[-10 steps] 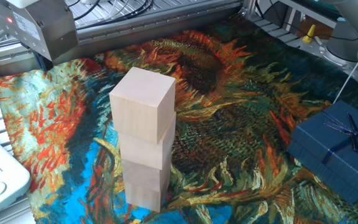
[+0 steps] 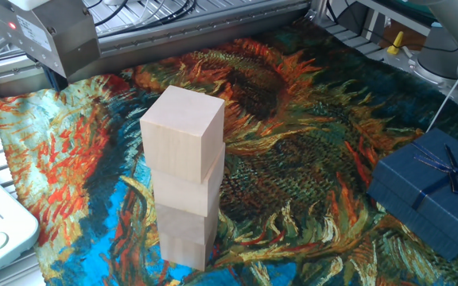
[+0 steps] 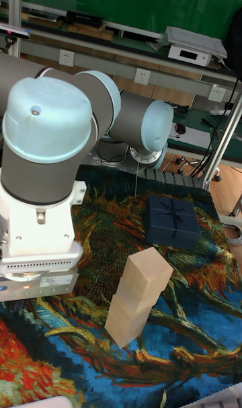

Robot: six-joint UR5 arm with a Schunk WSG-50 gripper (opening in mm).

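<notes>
A tower of several pale wooden blocks (image 2: 185, 155) stands upright on the patterned cloth, its tiers slightly out of line with one another. The same wooden tower (image 3: 137, 297) is seen from the other side in exterior view 3, and nothing touches it. My gripper (image 2: 46, 36) is apart from the tower, at the upper left of exterior view 2, where only its grey metal body with small lights shows clearly. In exterior view 3 the gripper's body (image 3: 39, 286) hangs at the left below the arm. Its fingertips cannot be made out in either view.
A dark blue gift box (image 2: 432, 191) with a ribbon lies on the cloth at the right. At the lower left is a white device (image 2: 2, 226). Metal rails and cables (image 2: 145, 16) run along the back. Between tower and box the cloth (image 2: 293, 175) is clear.
</notes>
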